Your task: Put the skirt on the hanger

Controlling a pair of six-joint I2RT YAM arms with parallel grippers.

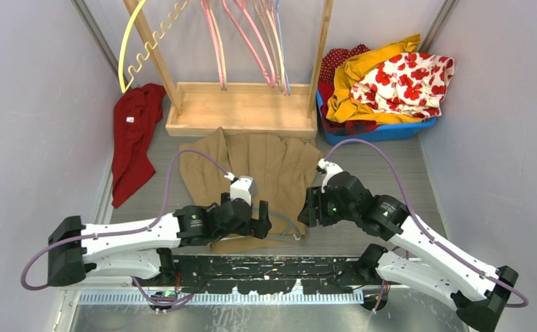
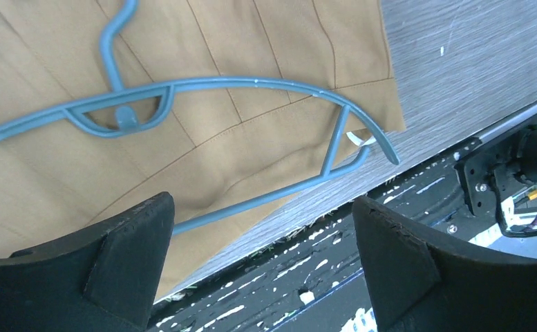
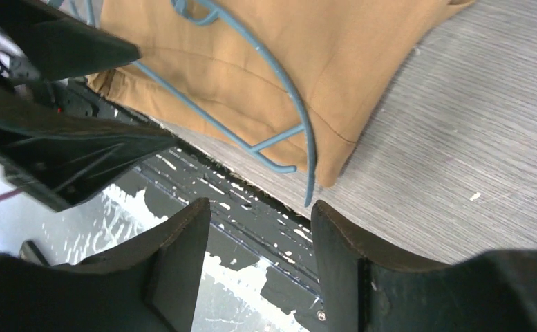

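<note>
Spread out on the floor in front of the wooden rack is the tan skirt (image 1: 251, 155), its waist edge toward me. On top of it lies a blue-grey hanger; in the right wrist view the tip of the hanger (image 3: 309, 181) reaches past the skirt's waist corner. Over the hanger's lower bar, my left gripper (image 1: 246, 218) stands open with nothing held; its fingers (image 2: 400, 266) are wide apart. My right gripper is to the right of the skirt's edge, fingers apart and empty, with the hanger tip just beyond its fingertips.
A wooden rack (image 1: 241, 131) with several hangers stands behind the skirt. A blue basket (image 1: 390, 133) full of clothes is at the back right, a red garment (image 1: 130, 142) at the left. Grey floor (image 1: 397, 173) is clear on the right.
</note>
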